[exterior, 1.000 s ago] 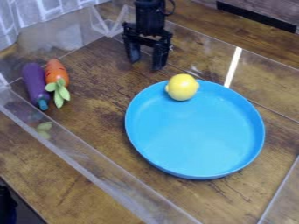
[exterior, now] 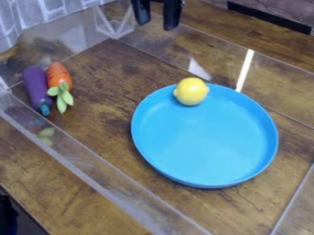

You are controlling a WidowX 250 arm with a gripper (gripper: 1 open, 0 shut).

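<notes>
My dark gripper (exterior: 157,16) is at the top centre, partly cut off by the frame edge, its two fingers pointing down. Whether anything is between them is hard to tell. Below it to the right, a yellow round object (exterior: 190,91) rests on the back of a blue plate (exterior: 204,149). On the left lie a purple eggplant-like toy (exterior: 36,89) and an orange carrot (exterior: 59,80) with green leaves, side by side.
The wooden surface (exterior: 123,83) is clear between the vegetables and the plate. Transparent walls or strips (exterior: 110,184) run along the left and the back of the area.
My gripper has moved upward, away from the surface, to the top edge of the view. The plate, yellow object and vegetables look unchanged.
</notes>
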